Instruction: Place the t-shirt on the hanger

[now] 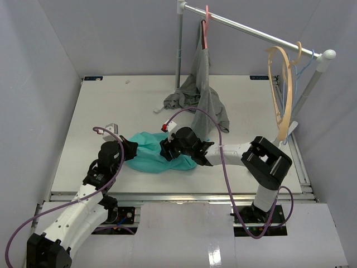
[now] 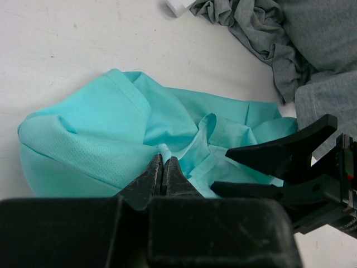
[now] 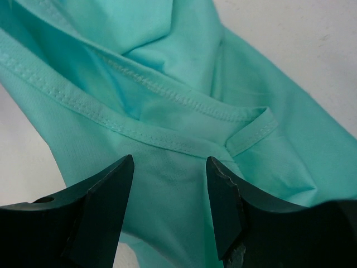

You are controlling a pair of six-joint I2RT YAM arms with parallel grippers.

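A crumpled teal T-shirt (image 1: 156,159) lies on the white table. My left gripper is at its left part with its fingertips closed on a small pinch of fabric (image 2: 164,149). My right gripper is open over the shirt's right part, its fingers apart at a folded hem; in the left wrist view it reaches in from the right. Wooden hangers (image 1: 285,123) and a blue one hang at the right of the rail (image 1: 251,32).
A grey garment (image 1: 203,106) hangs from a pink hanger (image 1: 207,28) and trails onto the table behind the shirt. The table's left and back-left area (image 1: 100,111) is clear.
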